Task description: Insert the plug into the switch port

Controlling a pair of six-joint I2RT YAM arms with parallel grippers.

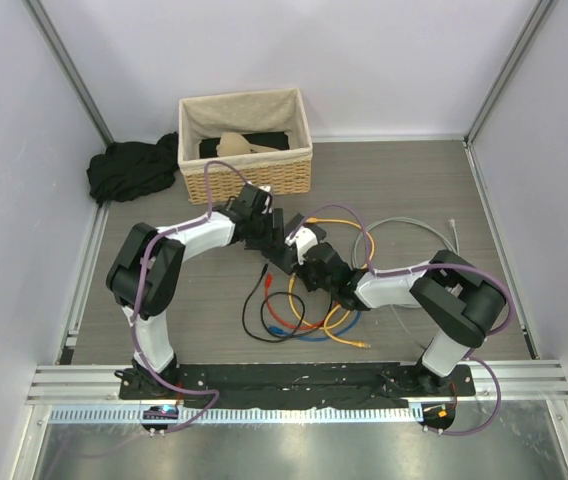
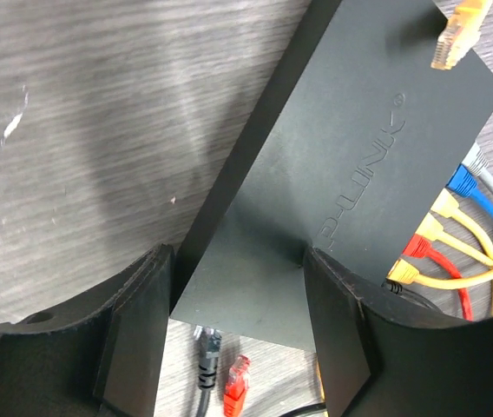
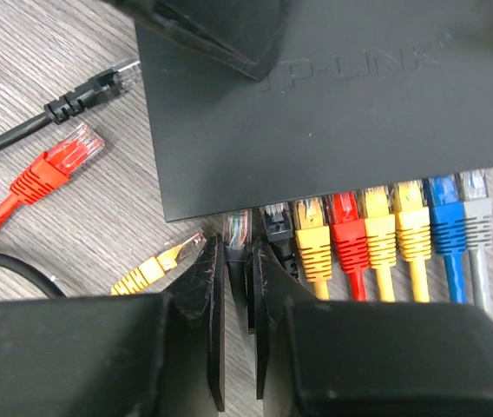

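Observation:
The black TP-LINK switch (image 2: 368, 139) lies on the grey table, with a row of coloured plugs along one edge, including a red plug (image 3: 349, 239) and a blue plug (image 3: 446, 221). My left gripper is at the switch's corner, fingers either side of it; whether they touch is unclear. My right gripper has its fingertips nearly together on a dark cable's plug (image 3: 236, 228) at the switch's edge, beside the black plug in the row. How far that plug sits in the port is hidden.
Loose black, red and yellow plugs (image 3: 155, 268) lie near the switch. A wicker basket (image 1: 244, 175) stands behind, with black cloth (image 1: 129, 165) at its left. Looped cables cover the table's right part; the left part is clearer.

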